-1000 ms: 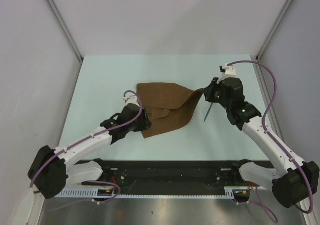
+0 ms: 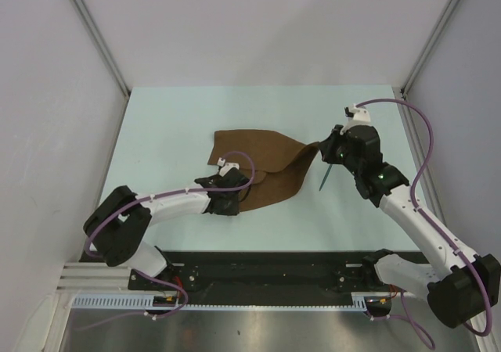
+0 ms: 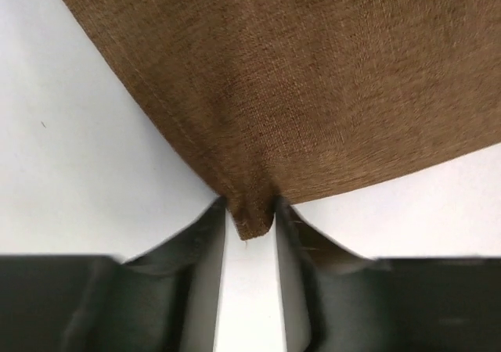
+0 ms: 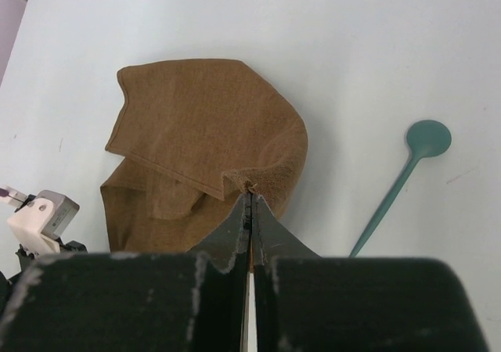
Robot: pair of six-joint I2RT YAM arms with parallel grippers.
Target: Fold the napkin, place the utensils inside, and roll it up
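The brown napkin (image 2: pixel 258 152) lies partly folded on the white table. My left gripper is at its lower-left corner, with the fingers either side of that corner in the left wrist view, part open or closing; I cannot tell if they grip it. My right gripper is shut at the raised right edge of the napkin, on a pinch of cloth at its fingertips. A teal spoon (image 4: pixel 429 138) lies to the right of the napkin, partly hidden under the right arm in the top view.
The table (image 2: pixel 168 121) is clear behind and left of the napkin. Its front edge runs below both arms.
My left gripper has moved right and forward toward the front edge onto the napkin's near corner. The right arm has barely moved.
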